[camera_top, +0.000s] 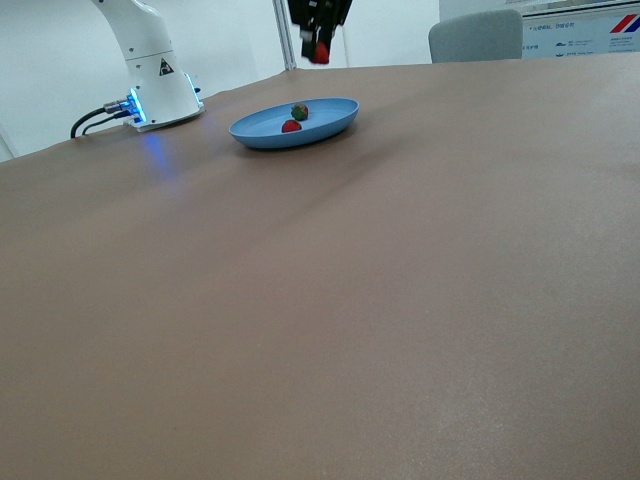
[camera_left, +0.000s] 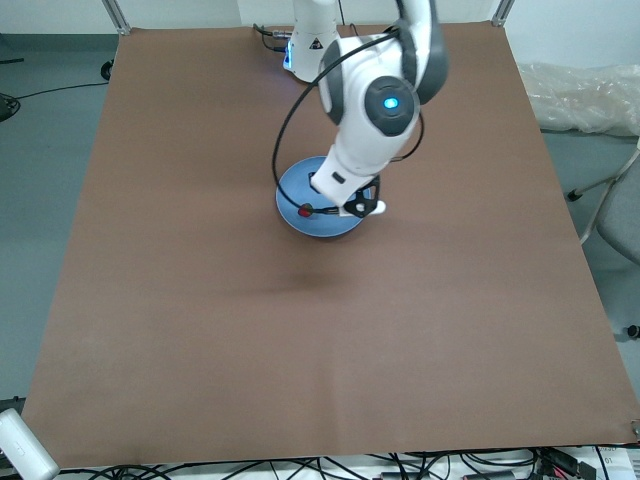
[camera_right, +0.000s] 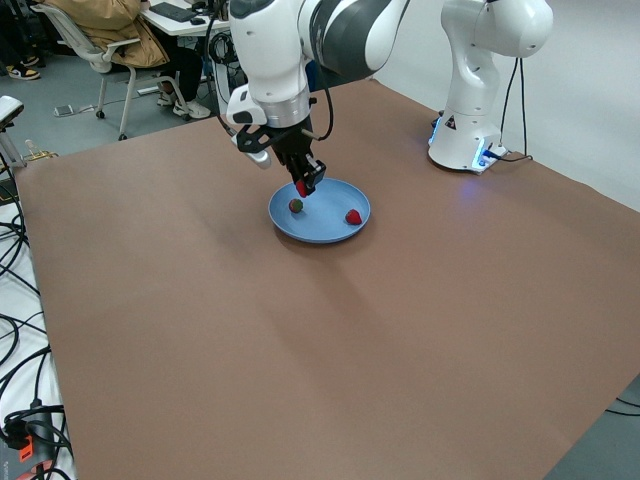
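Note:
My gripper (camera_right: 305, 182) hangs above the blue plate (camera_right: 318, 225), shut on a red strawberry (camera_top: 321, 53). Two more strawberries lie apart on the plate: one (camera_right: 353, 217) at one side, another (camera_right: 296, 205) with green leaves toward us at the other. In the camera left view the wrist (camera_left: 355, 195) covers much of the plate (camera_left: 320, 227).
My white arm (camera_right: 465, 130) stands at the table's back with cables at its base. The brown tabletop (camera_left: 320, 340) around the plate is clear. A grey chair (camera_left: 625, 210) is beside the table.

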